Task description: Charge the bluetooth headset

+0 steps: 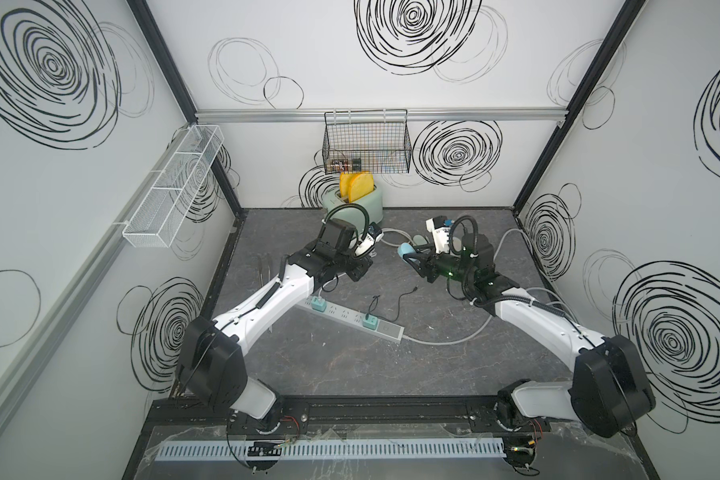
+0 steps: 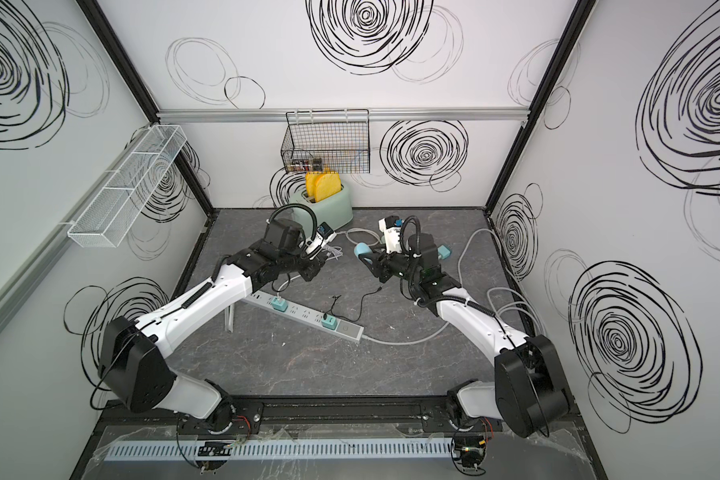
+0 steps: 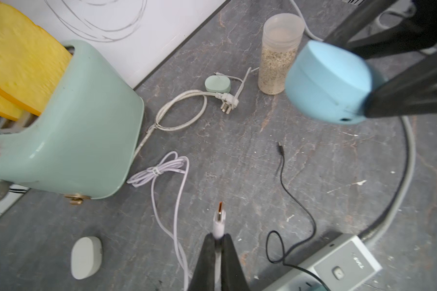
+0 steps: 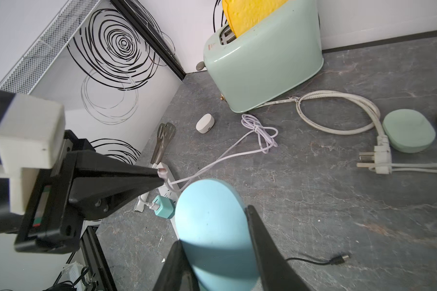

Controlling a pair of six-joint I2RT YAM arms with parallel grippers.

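Note:
A light-blue rounded headset case is gripped in my right gripper, held above the table. On its lower face, in the left wrist view, a small dark port shows near the black fingers. My left gripper is shut on the white cable, whose metal tip points up and away from the fingers. Cable and case are apart, with the case up and to the right of the tip in that view. The rest of the white cable trails to a tied bundle on the table.
A green toaster stands at the back, its white plug by a green round case. A white case, a jar, a black cable and a power strip lie around.

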